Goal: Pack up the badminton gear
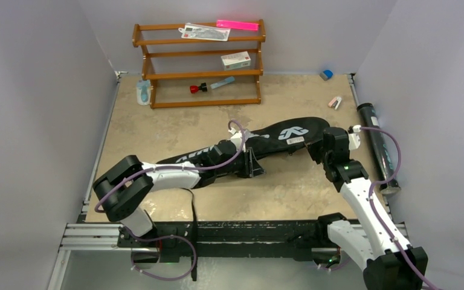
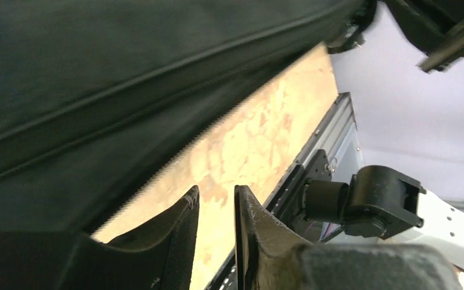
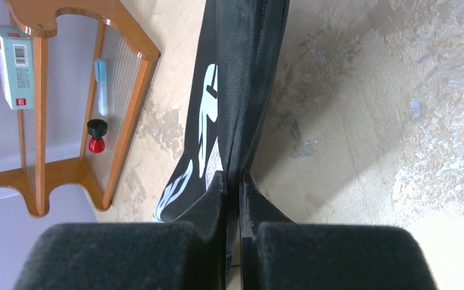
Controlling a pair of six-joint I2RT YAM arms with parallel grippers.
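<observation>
A long black racket bag [image 1: 277, 133] with white lettering lies diagonally across the middle of the table, its rounded end toward the right. My right gripper [image 1: 314, 151] is shut on the bag's edge near that end. In the right wrist view, a black fold [image 3: 248, 90] runs down between the fingers. My left gripper [image 1: 255, 164] is at the bag's front side near mid-length, covering part of it. In the left wrist view its fingers [image 2: 181, 232] stand partly apart, with only tabletop showing between them, while the bag [image 2: 127, 78] fills the upper left.
A dark cylindrical tube [image 1: 374, 142] lies along the right edge. A wooden rack [image 1: 202, 76] stands at the back. A stapler-like item [image 1: 335, 102] and a blue block [image 1: 326, 75] lie back right. A black strap [image 1: 194, 211] hangs over the front edge.
</observation>
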